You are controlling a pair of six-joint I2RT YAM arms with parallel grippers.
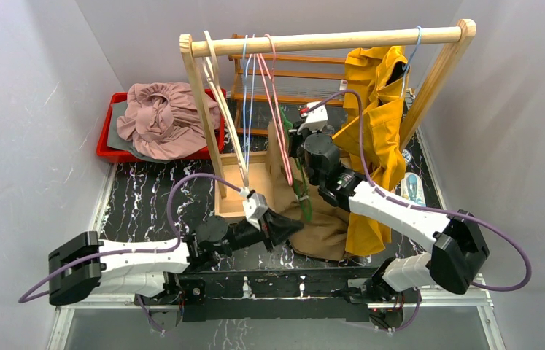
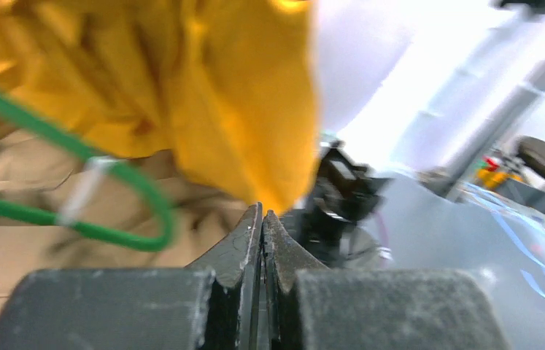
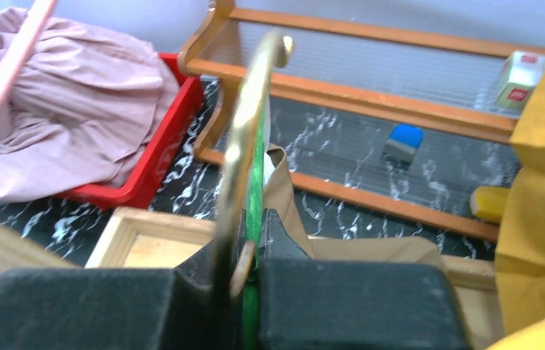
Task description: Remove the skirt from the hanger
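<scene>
A green hanger (image 2: pixel 50 131) with a brown skirt (image 1: pixel 327 240) is off the wooden rack's bar, my right gripper shut on the hanger near its brass hook (image 3: pixel 251 102). The skirt hangs down to the front of the work area; how it is attached to the hanger is unclear. My left gripper is shut, nothing between its fingers, beside the lower end of the hanger in the top view.
The wooden rack (image 1: pixel 327 40) holds several empty hangers and yellow garments (image 1: pixel 371 109). A red bin (image 1: pixel 112 146) with pink cloth stands left, a wooden box (image 1: pixel 225 204) below, a shelf (image 3: pixel 357 29) behind.
</scene>
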